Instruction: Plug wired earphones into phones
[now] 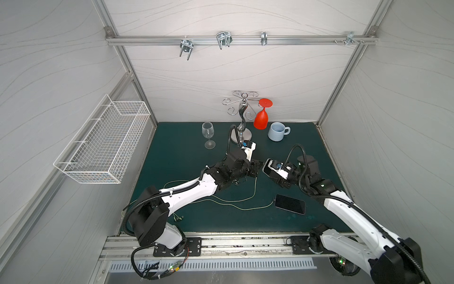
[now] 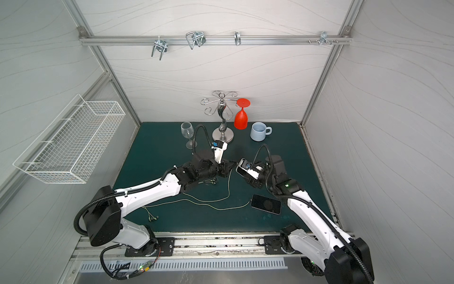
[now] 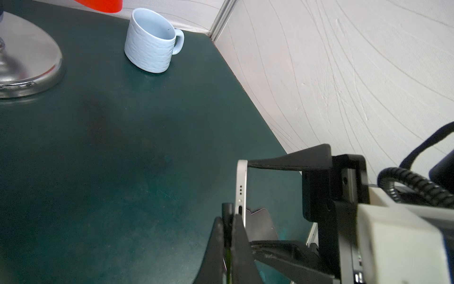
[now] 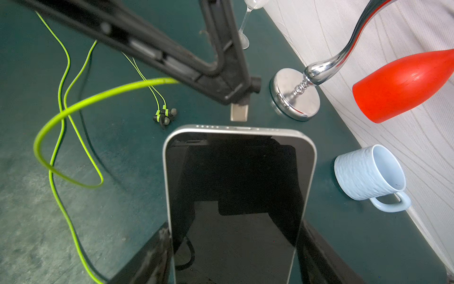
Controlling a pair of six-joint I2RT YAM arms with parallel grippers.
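Upright in the right wrist view is a phone with a silver rim [image 4: 236, 175]; my right gripper is shut on its sides. Beyond its port edge, my left gripper is shut on a black earphone plug [image 3: 228, 209]. The plug's metal connector [image 4: 239, 112] shows just off that edge, at its middle, with a gap visible between. From this gripper trails a green cable [image 4: 104, 97]. Earbuds [image 4: 164, 116] lie on the table. A second phone [image 1: 290, 204] lies flat, with another cable's end [image 1: 272, 204] at its left edge; whether it is inserted cannot be told.
Behind the arms stand a metal cup rack [image 1: 243, 135], a red goblet [image 1: 261, 118] hanging from it, a blue mug [image 1: 277, 132] and a clear glass [image 1: 208, 131]. A wire basket [image 1: 113, 177] hangs on the left wall. Front-centre table is clear apart from cables.
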